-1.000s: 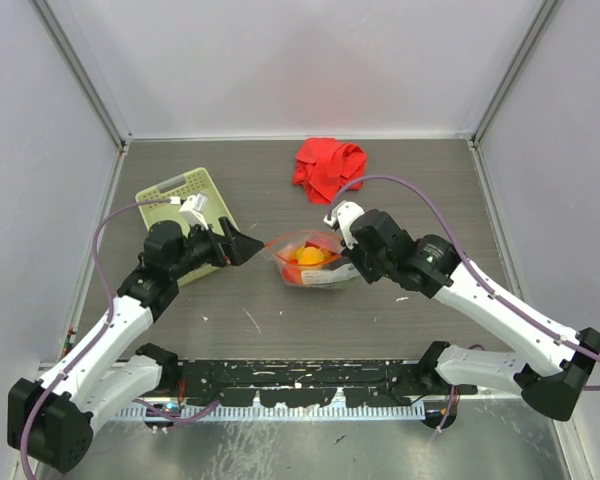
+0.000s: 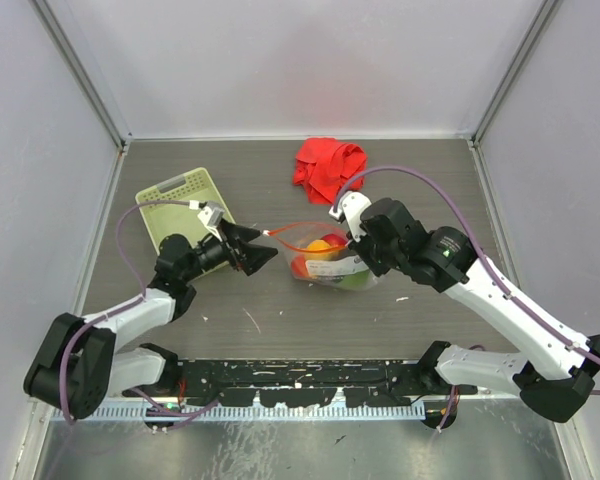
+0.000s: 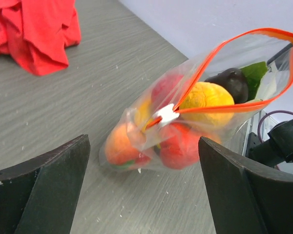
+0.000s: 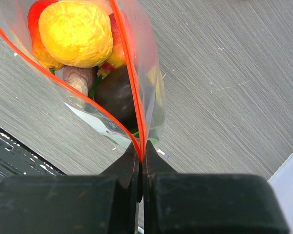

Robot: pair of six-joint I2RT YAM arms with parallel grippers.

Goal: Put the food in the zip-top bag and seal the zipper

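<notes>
The zip top bag (image 2: 320, 266) holds colorful food: a yellow piece (image 4: 75, 34), red and orange pieces, a dark eggplant (image 4: 115, 95), seen through clear plastic with an orange zipper. Its zipper slider (image 3: 166, 115) sits at the end nearest my left gripper (image 2: 253, 248), which is open, just left of the bag, with nothing between its fingers. My right gripper is shut on the bag's zipper edge at the other end, where the two orange strips come together.
An empty pale green basket (image 2: 165, 215) stands at back left. A red cloth (image 2: 328, 165) lies behind the bag. The grey table (image 2: 250, 300) is clear in front; walls border it on three sides.
My left gripper has moved rightward, toward the bag's slider end. The right gripper and bag shifted slightly right since a second ago, the gripper still holding it.
</notes>
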